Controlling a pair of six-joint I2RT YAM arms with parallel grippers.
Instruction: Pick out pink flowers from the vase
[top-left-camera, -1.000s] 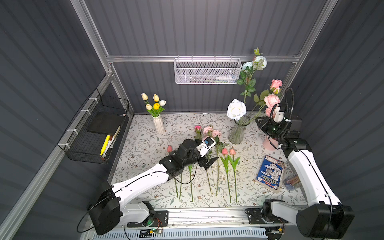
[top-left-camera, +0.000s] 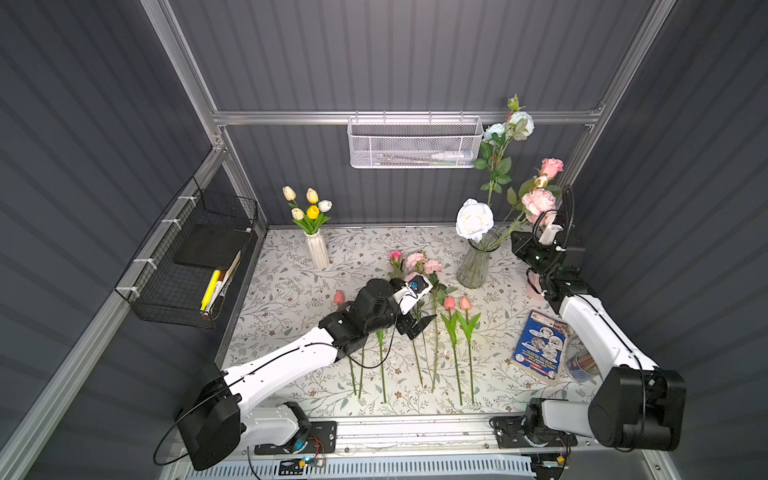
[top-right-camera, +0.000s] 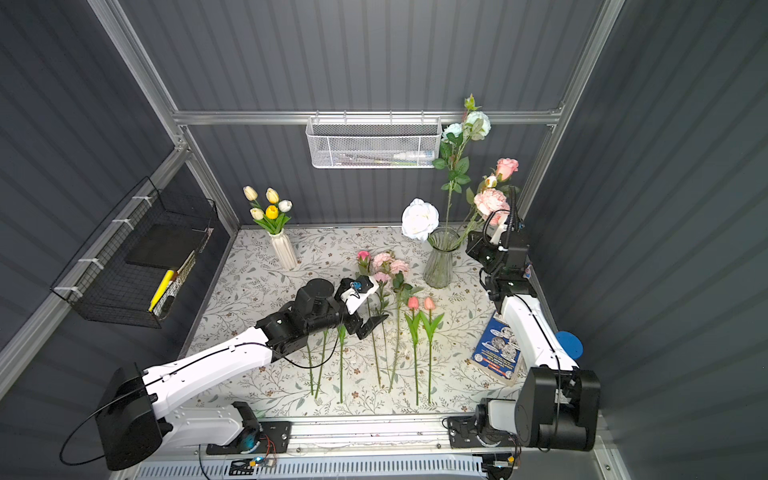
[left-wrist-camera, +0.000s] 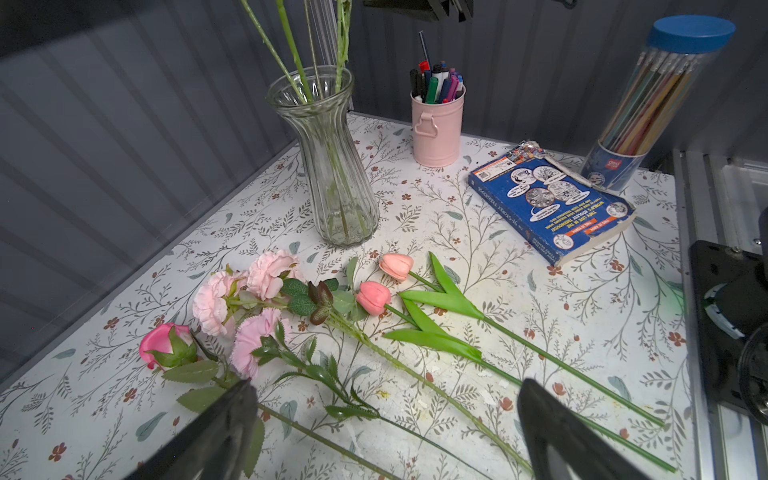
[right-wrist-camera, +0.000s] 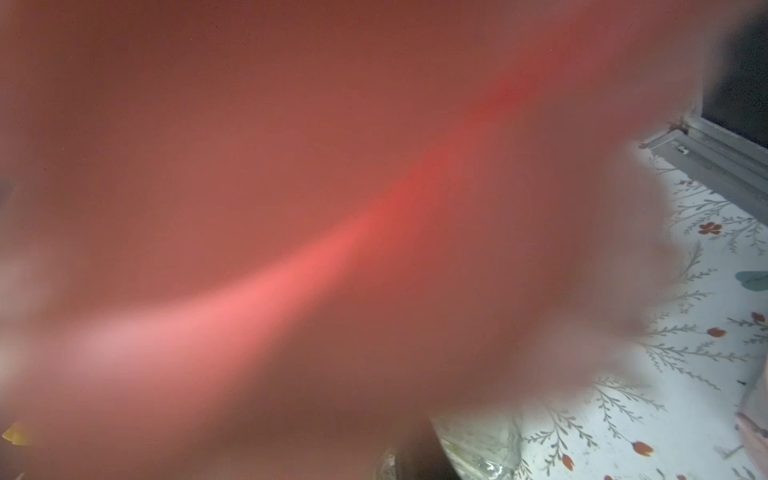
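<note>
A glass vase (top-left-camera: 473, 264) holds white, pale blue and pink flowers; the pink blooms (top-right-camera: 489, 204) lean right. My right gripper (top-left-camera: 528, 244) is up against them beside the vase; a pink petal fills most of the right wrist view, blurred, and I cannot see its fingers' state. Pink roses and carnations (left-wrist-camera: 270, 274) and pink tulips (left-wrist-camera: 373, 297) lie on the table. My left gripper hangs over their stems, open, its fingertips at both lower edges of the left wrist view.
A small vase of yellow and white tulips (top-left-camera: 317, 249) stands back left. A blue book (top-left-camera: 540, 344), pink pen cup (left-wrist-camera: 437, 132) and brush tube (left-wrist-camera: 632, 120) are on the right. Wire baskets hang on the left and back walls.
The right arm and gripper have moved slightly left, toward the vase and its pink flowers. The left arm has not moved.
</note>
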